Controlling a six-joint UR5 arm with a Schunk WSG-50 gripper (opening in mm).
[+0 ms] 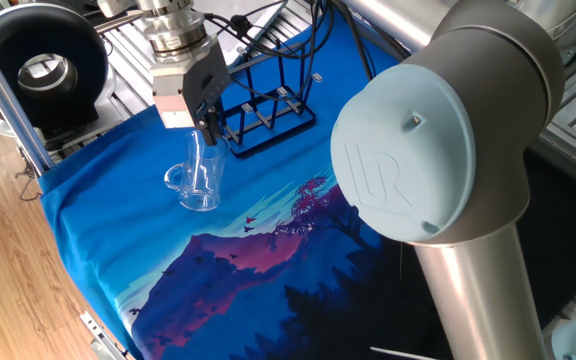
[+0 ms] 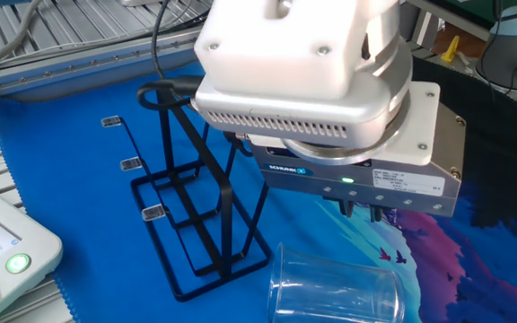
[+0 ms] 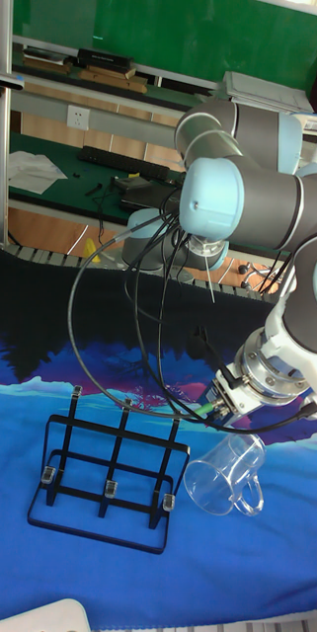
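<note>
A clear glass cup with a handle (image 1: pixel 201 182) appears to lie on its side on the blue cloth. Its mouth (image 3: pixel 204 491) faces towards the black wire rack (image 3: pixel 109 479). In the second exterior view the cup (image 2: pixel 335 289) is cut off by the bottom edge. My gripper (image 2: pixel 361 213) points down, with two short dark fingers set apart and empty space between them. From the first exterior view, the gripper (image 1: pixel 212 138) overlaps the cup's mouth end; its exact height over the glass is hard to judge.
The rack (image 2: pixel 200 242) stands close to the cup, its prongs rising beside my gripper. Black cables hang near it. A teach pendant (image 2: pixel 3 242) lies at the left edge in the second view. Printed cloth (image 1: pixel 238 290) in front of the cup is clear.
</note>
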